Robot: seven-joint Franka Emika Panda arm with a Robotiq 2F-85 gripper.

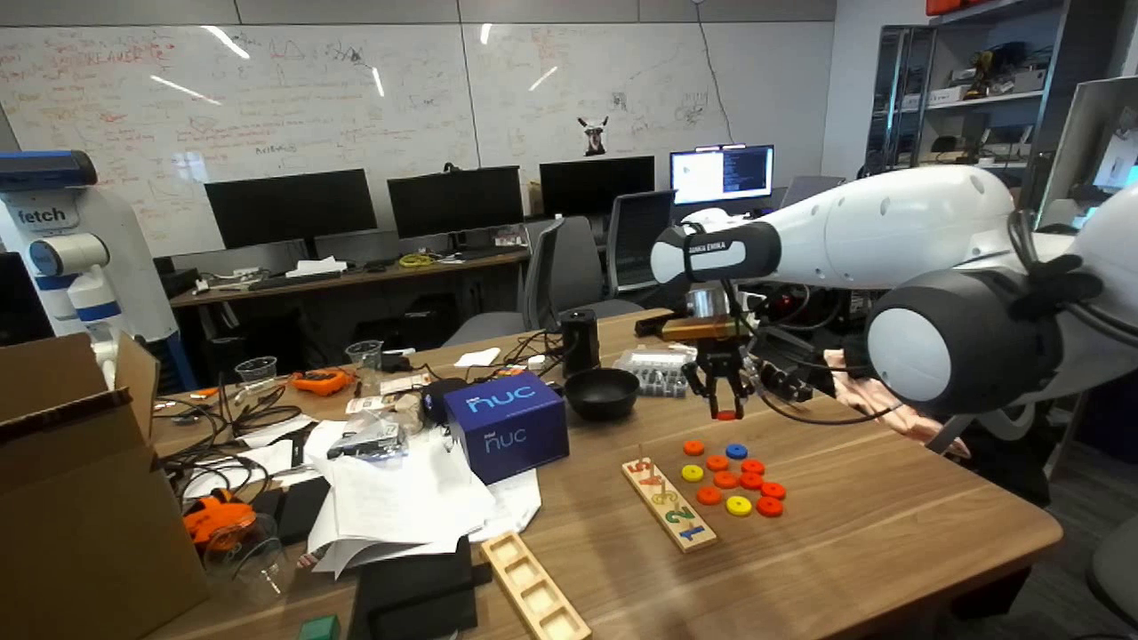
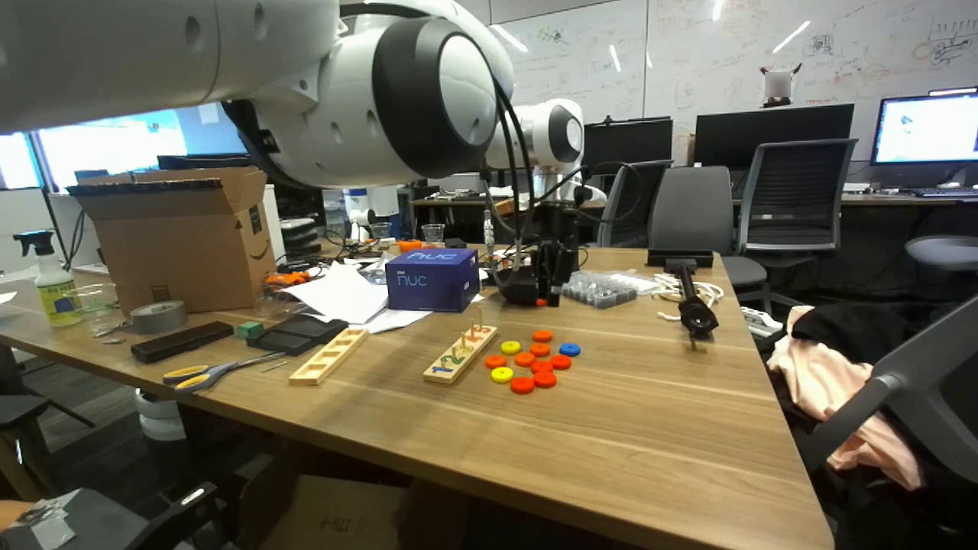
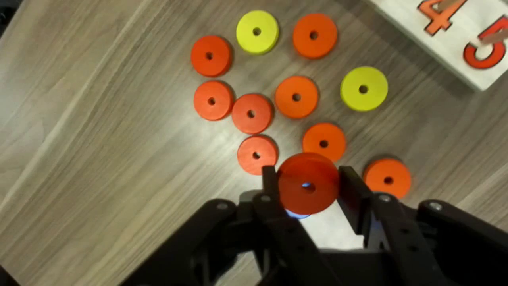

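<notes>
Between the two black fingers of my gripper a red-orange ring (image 3: 304,198) with a centre hole is held, and the fingers are shut on it. In exterior view 1 the held ring hangs in the air above the loose rings on the table. Under it, the blue ring (image 1: 736,452) is mostly covered in the wrist view. Several orange and red rings (image 1: 725,480) and two yellow rings (image 3: 364,88) lie flat on the wood. Left of them in exterior view 1 stands the numbered peg board (image 1: 667,503) with upright pegs.
A wooden tray with square compartments (image 1: 533,587) lies at the front. The blue box (image 1: 507,427), a black bowl (image 1: 602,394) and a clear parts case (image 1: 653,373) stand farther back. Open table lies right of the rings.
</notes>
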